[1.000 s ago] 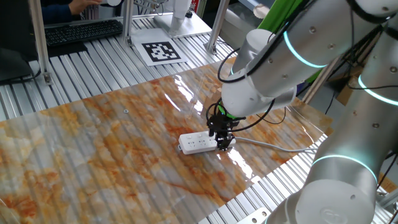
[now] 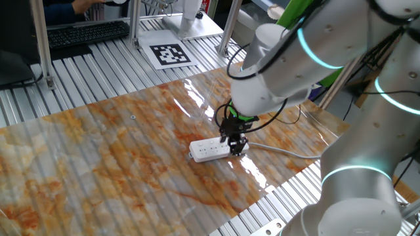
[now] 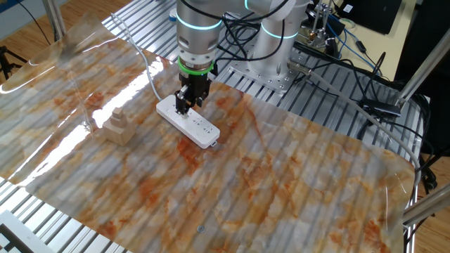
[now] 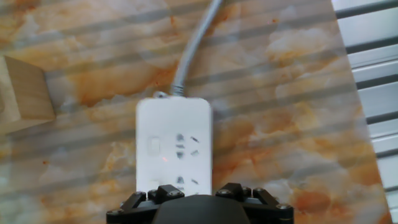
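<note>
A white power strip (image 2: 209, 149) lies flat on the marbled sheet, its grey cord (image 2: 289, 153) running off behind it. My black gripper (image 2: 234, 151) points down over the cord-side half of the strip, very close to its top. From the other side, the gripper (image 3: 184, 109) covers part of the strip (image 3: 200, 131). In the wrist view, the strip (image 4: 158, 127) shows sockets, a switch and a small red light. The fingers (image 4: 166, 193) stand apart, with nothing visibly held between them. The strip's near end is hidden under the gripper, and whether they touch cannot be told.
A pale wooden block (image 3: 118, 129) stands on the sheet beside the strip. The marbled sheet (image 3: 295, 190) is otherwise broadly clear. A printed marker (image 2: 169, 54) and a keyboard (image 2: 88, 35) lie beyond it on the metal slats.
The arm's links have shifted slightly, the lower one to the left in exterior view 1. The gripper stays over nearly the same spot, and the power strip has not visibly moved.
</note>
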